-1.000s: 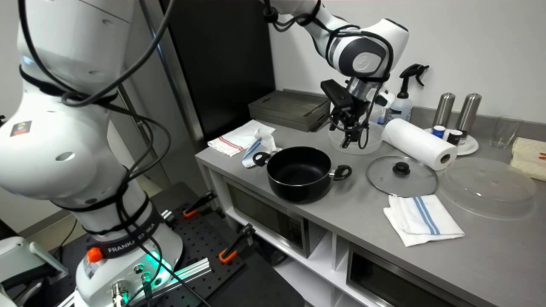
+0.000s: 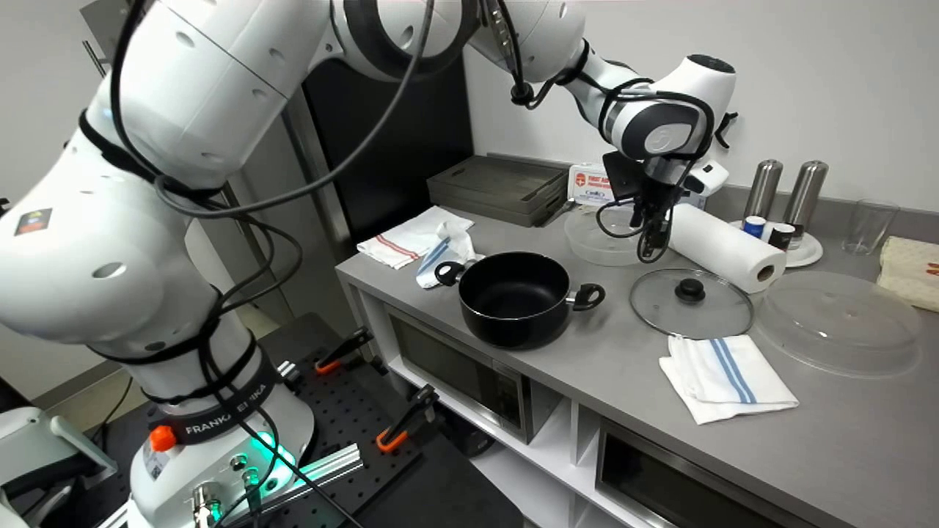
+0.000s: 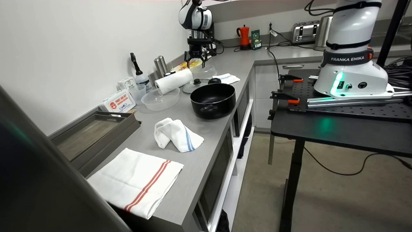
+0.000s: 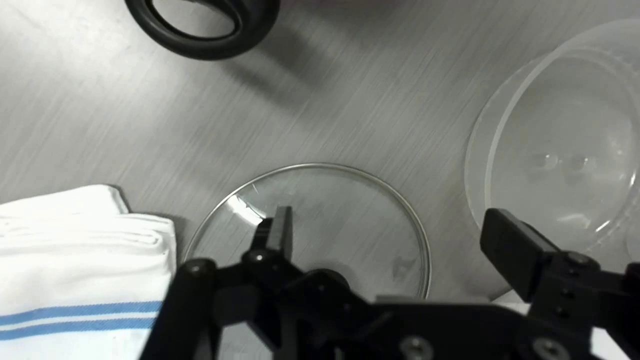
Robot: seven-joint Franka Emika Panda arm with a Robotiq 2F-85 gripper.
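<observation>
My gripper point(image 2: 653, 242) hangs in the air above the counter, near the paper towel roll point(image 2: 726, 246). In the wrist view its fingers point(image 4: 280, 231) stand wide apart, open and holding nothing. Below them lies the round glass lid point(image 4: 354, 198) with a metal rim, its dark knob partly hidden by the gripper. A black two-handled pot point(image 2: 515, 303) stands uncovered near the counter's front edge, to the left of the lid point(image 2: 656, 308). A clear plastic bowl point(image 4: 558, 150) is to the right in the wrist view.
A folded white towel with blue stripes point(image 2: 726, 378) lies just in front of the lid. The clear plastic cover point(image 2: 841, 321) is to the lid's right. Steel mills point(image 2: 805, 198) stand along the wall. Bare counter point(image 2: 607, 361) shows between pot and towel.
The arm has reached farther out, carrying the gripper to the right in exterior view 1; it now blocks most of the spray bottle. Pot, lid and towels have not moved.
</observation>
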